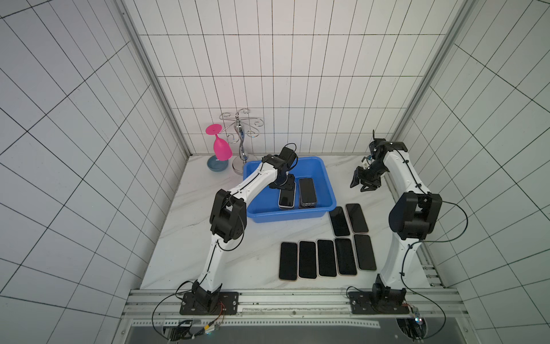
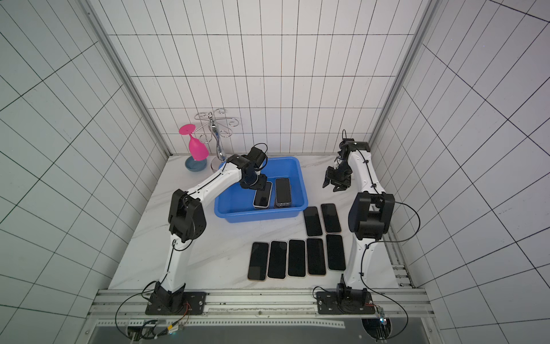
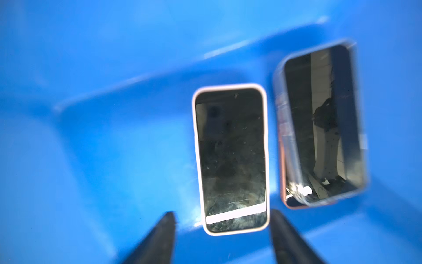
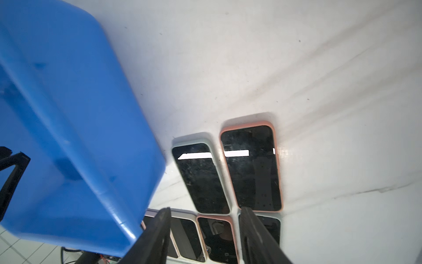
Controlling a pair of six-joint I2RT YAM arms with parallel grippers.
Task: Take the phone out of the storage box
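Observation:
The blue storage box (image 1: 266, 213) holds a white-rimmed phone (image 3: 230, 158) and, to its right, a stack of phones (image 3: 323, 123) with a clear-edged one on top. My left gripper hangs over the white-rimmed phone with its fingers apart at the near end and nothing between them that is held. My right gripper stands open above the table to the right of the box, nothing in it.
Several phones (image 1: 326, 258) lie in rows in front and right of the box. A metal stand (image 1: 240, 137) with a pink glass (image 1: 222, 148) and a blue bowl (image 1: 217, 165) are at back left. The left front is clear.

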